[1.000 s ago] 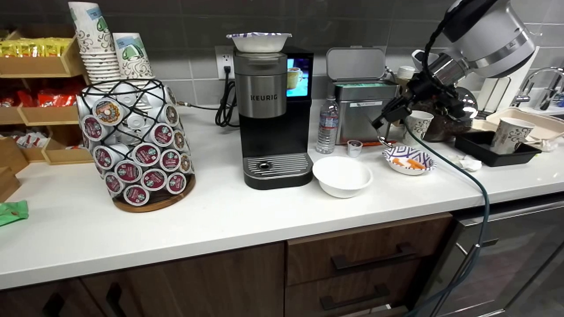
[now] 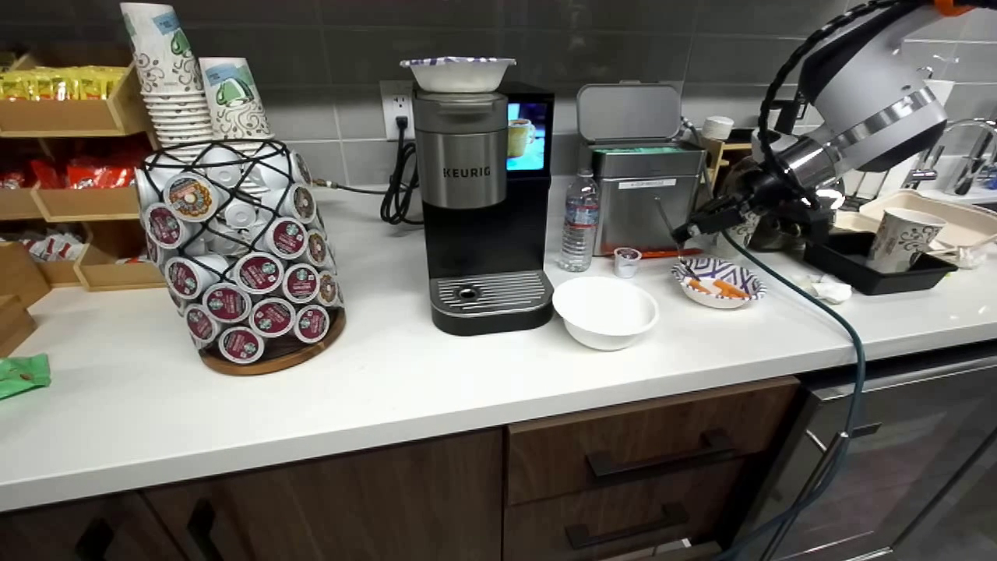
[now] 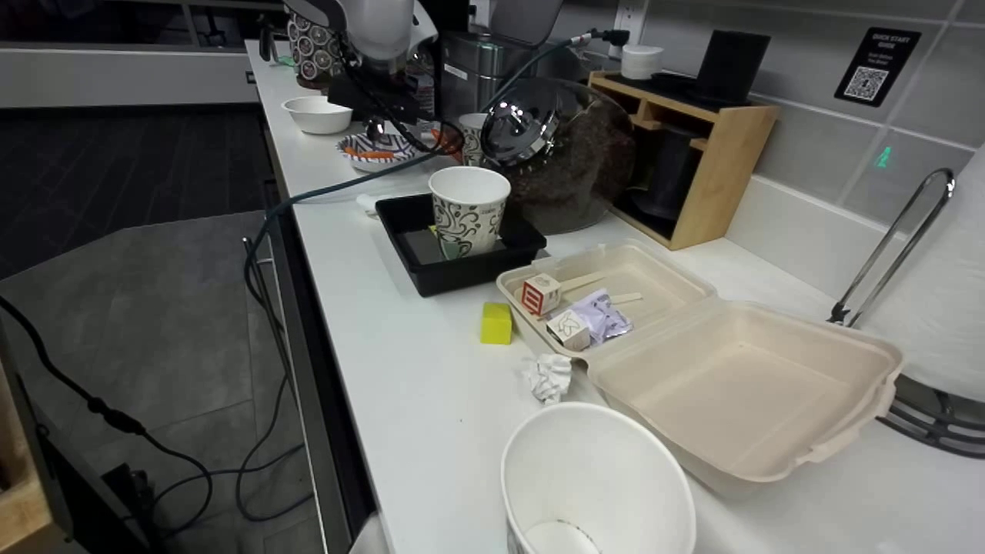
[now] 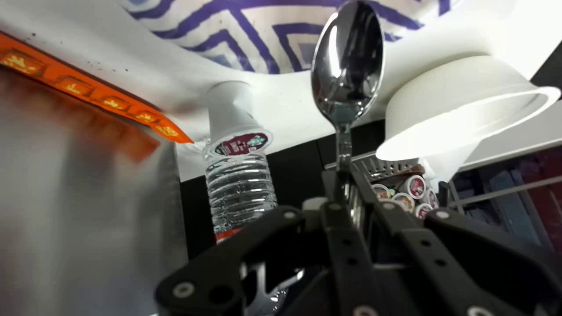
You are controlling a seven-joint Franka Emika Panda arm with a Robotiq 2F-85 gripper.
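Observation:
A shiny metal spoon [image 4: 347, 63] stands out from my gripper, which is shut on its handle. In the wrist view the spoon's bowl points toward a white bowl with a purple geometric pattern [image 4: 247, 37]. From the first exterior view, my gripper [image 2: 687, 231] hangs just above and left of this patterned bowl [image 2: 717, 290], which contains orange pieces. The spoon's tip appears at or over the bowl's left rim; whether it touches is hard to tell. A plain white bowl [image 2: 605, 314] sits to the left on the counter.
Close by stand a small pod cup [image 2: 627, 262], a water bottle [image 2: 579, 224] and a metal bin [image 2: 647, 201]. The Keurig machine [image 2: 481, 206] is farther left. Rightward lies a black tray [image 3: 434, 268] holding a paper cup [image 3: 469, 212]. A cable [image 2: 804, 299] crosses beside the patterned bowl.
My gripper has moved right and down a little, bringing the spoon lower at the patterned bowl. That bowl has shifted slightly left. The arm now hides more of the paper cup behind it.

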